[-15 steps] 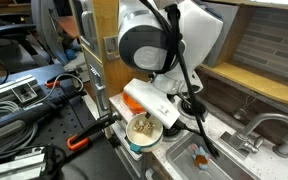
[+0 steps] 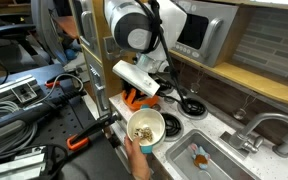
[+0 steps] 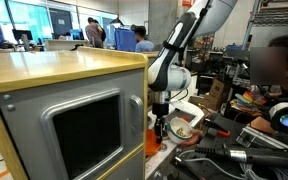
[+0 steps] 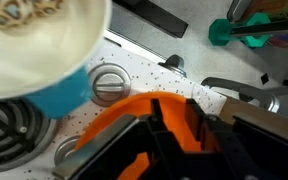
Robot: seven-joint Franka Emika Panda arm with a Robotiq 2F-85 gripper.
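Observation:
My gripper is part open above an orange pot (image 4: 134, 108) in the wrist view; no object is plainly held between its fingers. In exterior view 1 the dark gripper (image 2: 137, 98) is over the orange pot (image 2: 127, 104), partly hidden by the white arm. A white bowl (image 2: 147, 123) with a teal base and small brownish pieces inside is tilted in front of the stove. What looks like a person's hand (image 2: 137, 160) is at its near side. The bowl (image 4: 39, 40) fills the wrist view's upper left, close to the camera.
Burners (image 2: 192, 109) lie right of the pot. A sink (image 2: 189, 165) at the lower right holds a small orange and blue item (image 2: 199, 157), with a faucet (image 2: 246, 137) behind. The grey cabinet side (image 3: 79, 130) blocks the left in exterior view 2.
The arm has drawn back leftward, and the dark strand near it has swung off the sink side. The bowl has shifted slightly rightward and tilted, and a hand has come in beside it.

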